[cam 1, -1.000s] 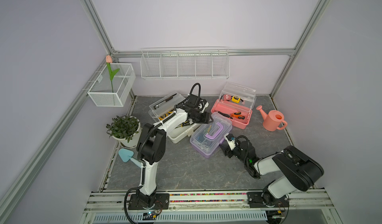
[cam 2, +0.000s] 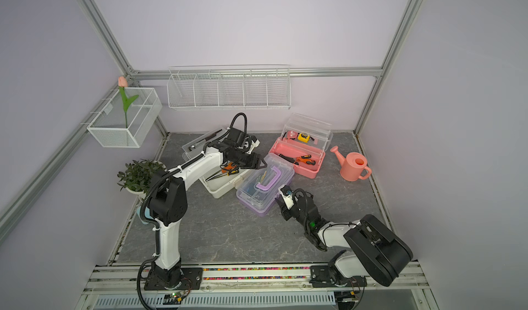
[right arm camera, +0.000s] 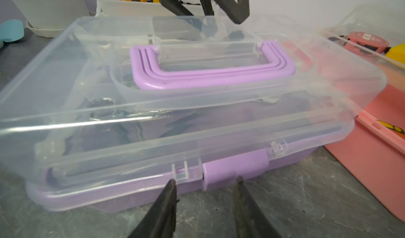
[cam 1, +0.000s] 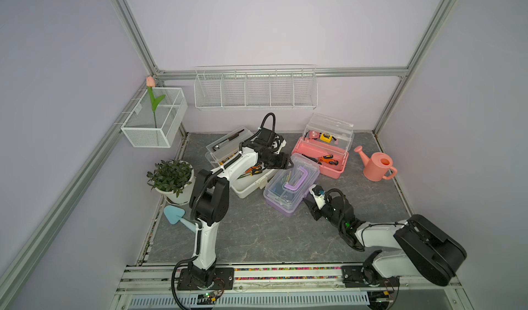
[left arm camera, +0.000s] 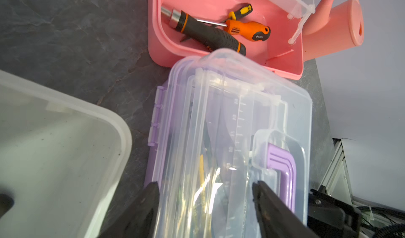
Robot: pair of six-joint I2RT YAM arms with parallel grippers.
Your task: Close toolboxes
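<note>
The purple toolbox [cam 1: 286, 191] lies in the middle, its clear lid down over the base, with a purple latch [right arm camera: 234, 170] on the front. My left gripper hangs above that lid, fingers apart. My right gripper is low beside the latch side, fingers apart with nothing between them. The white toolbox [cam 1: 247, 188] at left, partly hidden by my left arm, and the pink toolbox [cam 1: 330, 167] at back right both stand with lids raised and tools inside.
A pink watering can [cam 1: 377, 166] stands at right. A potted plant [cam 1: 171, 175] and blue trowel [cam 1: 175, 215] are at left. Wire baskets hang on the walls. The front of the table is clear.
My right arm's rear links have swung right, its gripper staying by the latch. My left gripper has moved slightly to the left and toward the back. The purple toolbox has shifted very slightly toward the back.
</note>
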